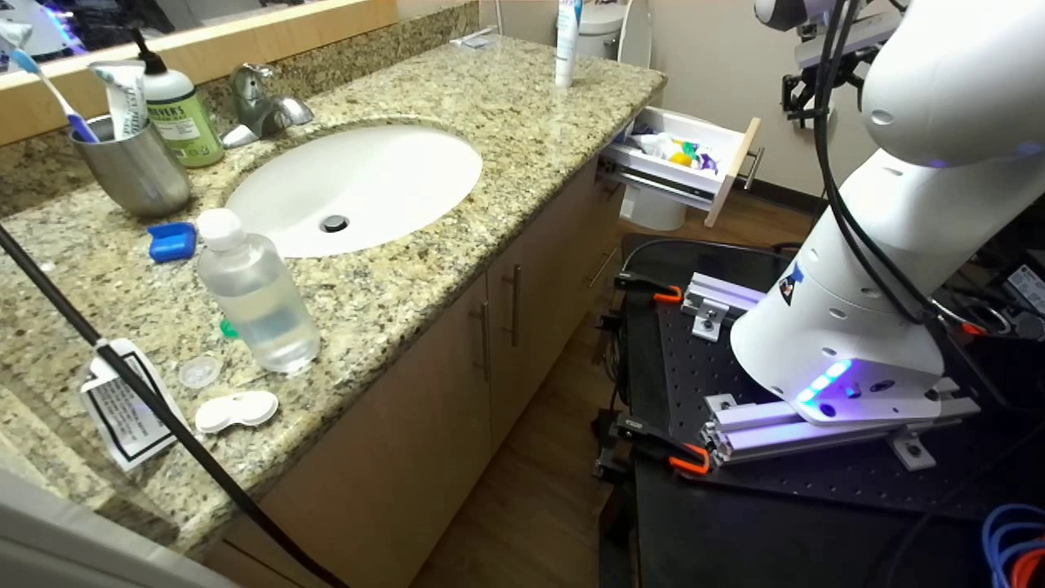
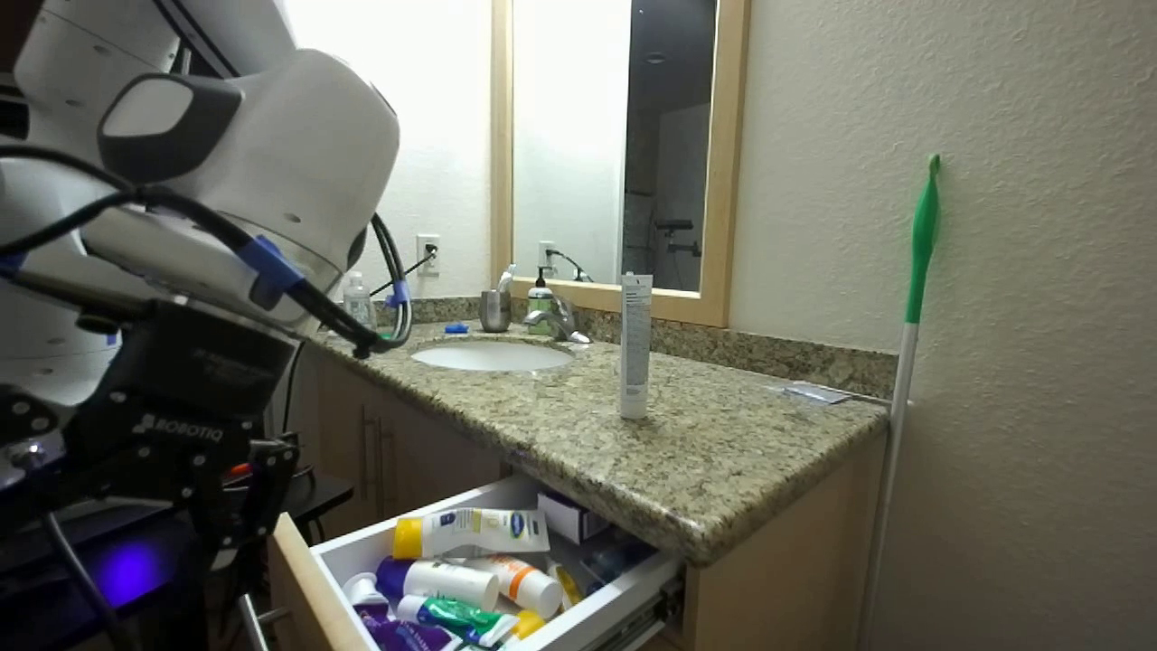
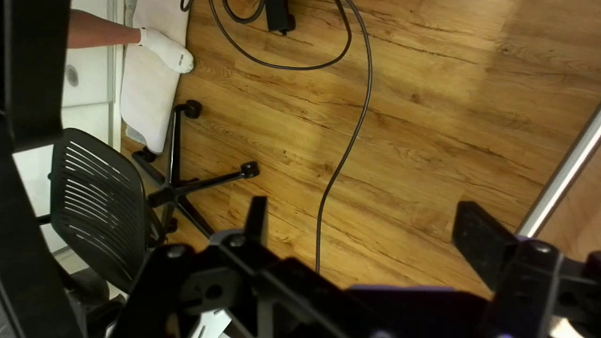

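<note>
My gripper stands open in the wrist view, its two black fingers [image 3: 256, 219] wide apart with only wood floor behind the gap. In exterior view 2 its black body [image 2: 206, 380] hangs at the left, on the outer side of the pulled-out drawer [image 2: 284, 575]. Several tubes lie in that drawer, among them a white tube with a yellow cap [image 2: 472, 532], a white and orange tube [image 2: 521, 586] and a green tube [image 2: 461, 618]. A white tube [image 2: 635, 353] is upright on the granite counter [image 2: 748, 434], near the drawer end.
Round the sink [image 1: 362, 186] stand a clear bottle [image 1: 260, 294], a metal cup [image 1: 137, 171] with a toothbrush and a green soap bottle [image 1: 181, 122]. A white lens case [image 1: 237, 411] lies near the counter's front edge. Counter space around the upright tube is clear.
</note>
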